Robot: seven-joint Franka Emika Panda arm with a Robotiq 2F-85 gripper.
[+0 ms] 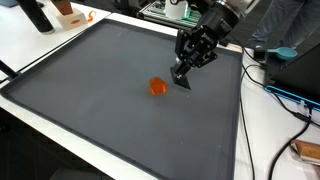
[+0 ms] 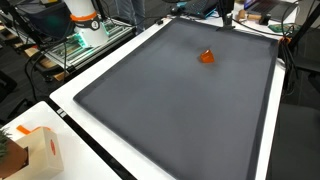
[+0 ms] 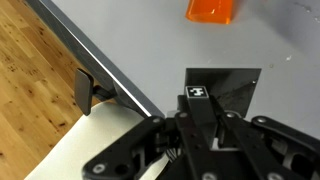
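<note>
An orange piece (image 1: 158,86) lies on the grey board (image 1: 95,85), left of my gripper (image 1: 182,64) in the first exterior view. The wrist view shows that orange piece (image 3: 210,9) at the top edge. My gripper is shut on a flat, dark, squarish piece (image 3: 232,86), which sticks out past the fingertips. In the first exterior view the dark piece (image 1: 180,79) hangs tilted under the fingers. Whether its lower edge touches the board cannot be made out. The second exterior view shows the orange piece (image 2: 206,57) with the gripper cut off at the top.
The board's dark border surrounds the work area, and most of the board is bare. Cables (image 1: 284,115) run along the right side. An orange-and-white object (image 2: 43,153) stands off the board at the lower left of the second exterior view.
</note>
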